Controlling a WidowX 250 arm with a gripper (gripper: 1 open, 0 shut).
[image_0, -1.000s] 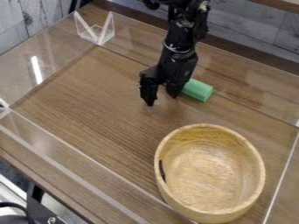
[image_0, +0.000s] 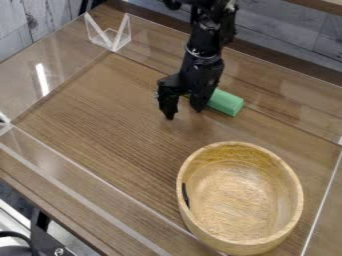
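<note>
The black gripper (image_0: 185, 101) reaches down to the wooden table at the upper middle, its fingers spread open. A green block (image_0: 226, 103) lies just right of and behind it, partly hidden by the gripper. Whether anything touches the fingers is hard to tell.
A large yellow oval basin (image_0: 238, 228) sits at the lower right. A clear plastic V-shaped holder (image_0: 111, 35) is at the upper left. The left and middle of the tabletop (image_0: 100, 130) are clear, with raised edges around it.
</note>
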